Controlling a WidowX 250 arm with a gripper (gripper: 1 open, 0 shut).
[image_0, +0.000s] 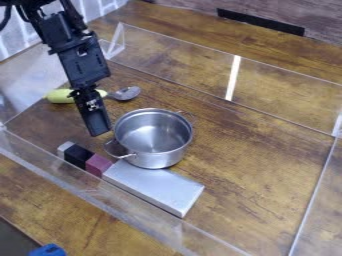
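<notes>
My gripper (95, 122) hangs low at the left of the pot, pointing down, shut with nothing seen between its fingers. The steel pot (156, 135) stands upright at the centre, its near-left handle beside a dark and maroon block (88, 160). A silver slab (150, 186) lies in front of the pot, next to that block.
A yellow-green object (60, 96) and a spoon (126, 93) lie behind my gripper. Clear walls border the wooden table (261, 150), whose right part is clear. A blue object (47, 250) sits outside at the near left.
</notes>
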